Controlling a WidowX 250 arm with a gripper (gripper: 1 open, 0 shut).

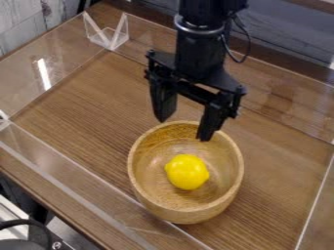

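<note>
A wooden bowl [154, 196] stands on the table in the lower middle, holding a yellow object [187, 172] like a lemon or ball. My black gripper [186, 115] is over the bowl's far side, its two fingers spread wide apart with nothing visible between them, one at the upper left of the bowl and one at the upper right.
The wooden table [78, 117] is clear to the left and right of the bowl. A clear plastic edge runs along the left side, and a clear plastic V-shaped object [107, 29] stands at the back left.
</note>
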